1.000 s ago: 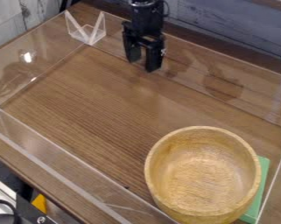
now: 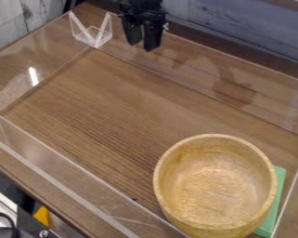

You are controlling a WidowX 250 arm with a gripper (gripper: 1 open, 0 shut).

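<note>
My black gripper (image 2: 142, 33) hangs at the back of the wooden table, near the top middle of the view, small and dark against the back wall. Whether anything is between its fingers cannot be made out. A large yellow bowl (image 2: 214, 183) sits at the front right, on or beside a green board (image 2: 273, 198) that shows at its right side.
A clear, angular plastic piece (image 2: 92, 31) stands at the back left, left of my gripper. The middle of the wooden table (image 2: 126, 112) is clear. A transparent edge runs along the left and front.
My gripper has moved up and back in the view, away from the middle of the table toward the back wall. The bowl is unmoved.
</note>
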